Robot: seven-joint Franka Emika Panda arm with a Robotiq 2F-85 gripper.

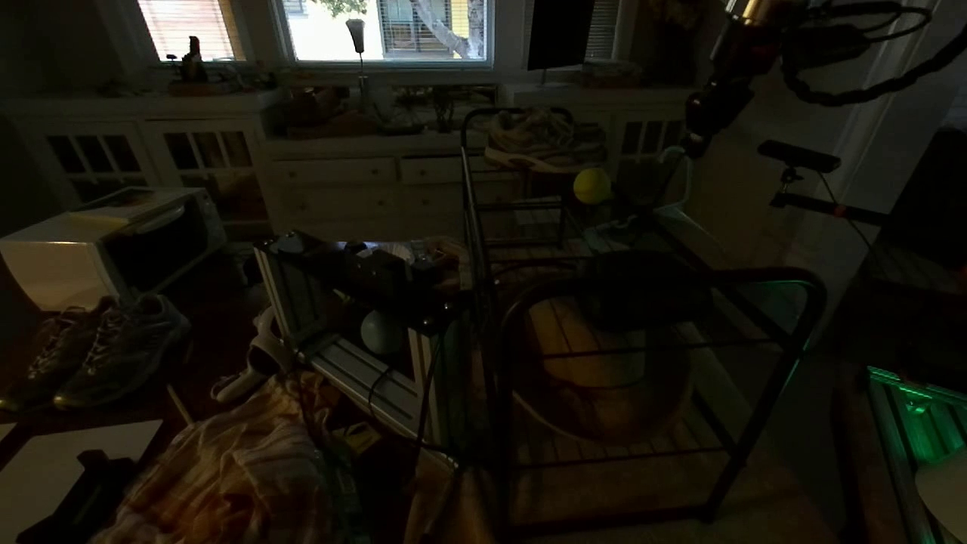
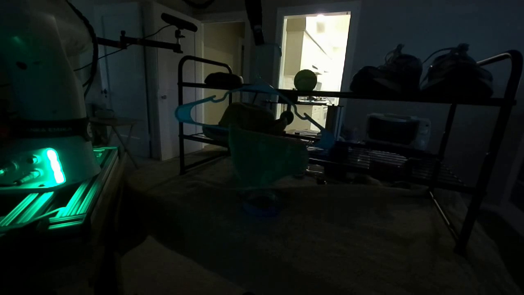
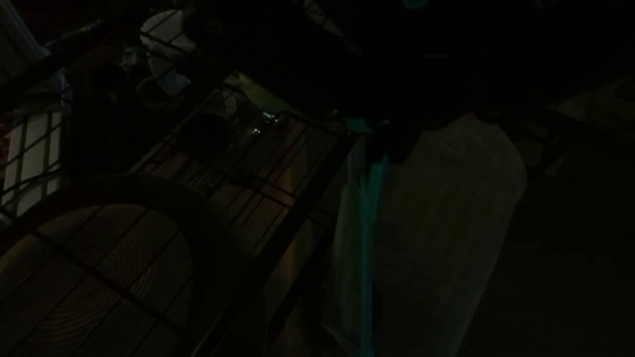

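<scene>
A light-blue clothes hanger [image 2: 263, 88] hangs upright just in front of the rack in exterior view 2. My gripper [image 1: 694, 145] is shut on the hanger's upper part; its fingers are nearly lost in the dark. In exterior view 1 the hanger [image 1: 686, 181] dangles below the gripper, past the rack's far side. The wrist view shows the hanger [image 3: 367, 238] almost edge-on, running down from the gripper. A green, cloth-like piece [image 2: 267, 157] appears below the hanger; whether they are joined I cannot tell.
The black rack [image 1: 654, 343] carries a yellow-green ball [image 1: 593, 186], shoes [image 1: 535, 140] and a dark object [image 1: 644, 285] on top. A brimmed hat [image 1: 589, 399] is lower down. A camera on a stand [image 1: 798, 156] is near the arm.
</scene>
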